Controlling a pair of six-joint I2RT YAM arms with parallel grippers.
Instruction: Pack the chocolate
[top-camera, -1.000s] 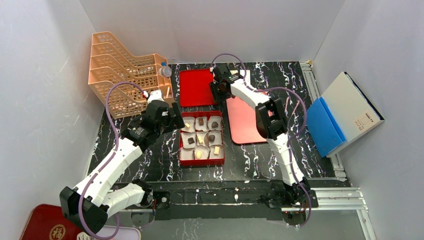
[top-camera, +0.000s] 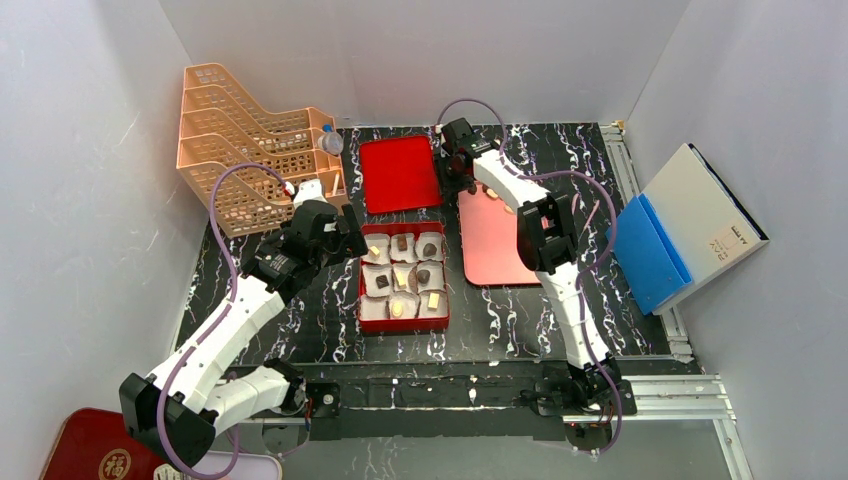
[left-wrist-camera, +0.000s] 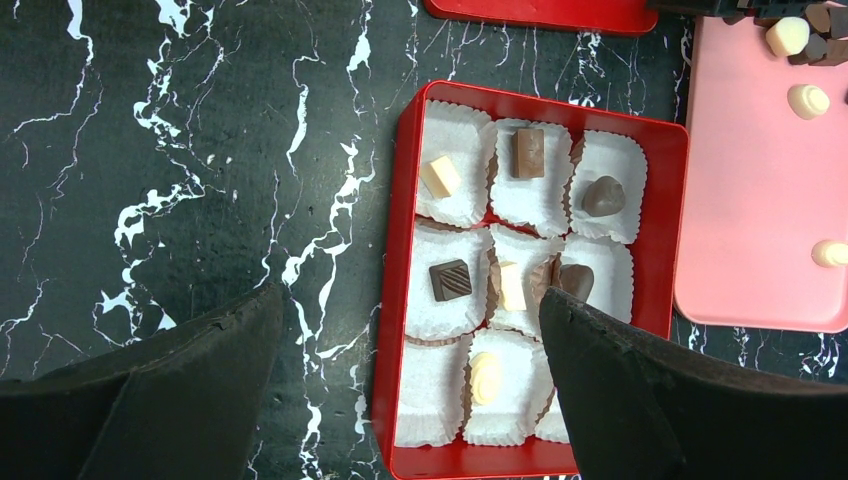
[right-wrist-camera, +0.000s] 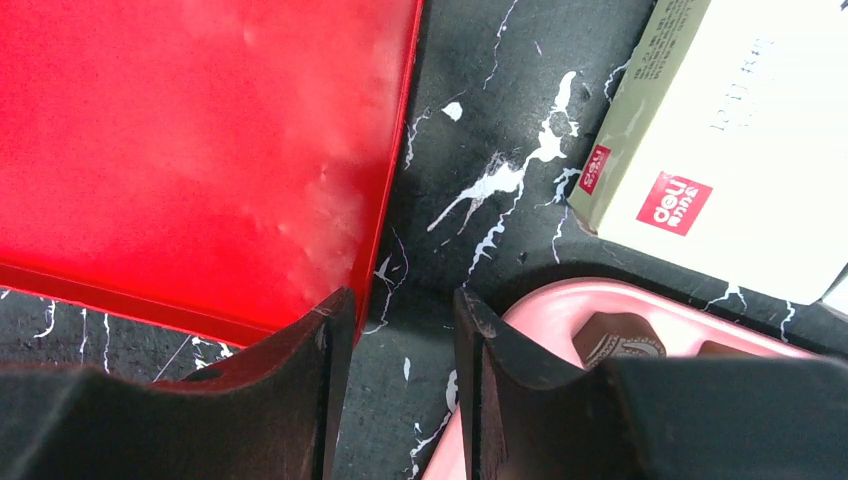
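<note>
A red box (left-wrist-camera: 398, 300) holds chocolates in paper cups; its bottom-left cup looks empty. My open left gripper hangs over it, nothing between its fingers. Right of it, a pink tray (left-wrist-camera: 760, 200) holds loose white and dark chocolates. My right gripper is at the back, over the gap between the red lid (right-wrist-camera: 200, 130) and the pink tray's corner, its fingers apart with nothing visible between them.
A white carton (right-wrist-camera: 730, 130) lies behind the pink tray. Orange racks (top-camera: 230, 150) with a bottle stand at the back left; folders (top-camera: 680, 230) lean on the right. Bare table lies left of the box.
My right gripper has moved rightward and slightly back, away from the red lid. The pink tray looks shifted slightly right. The left arm is still.
</note>
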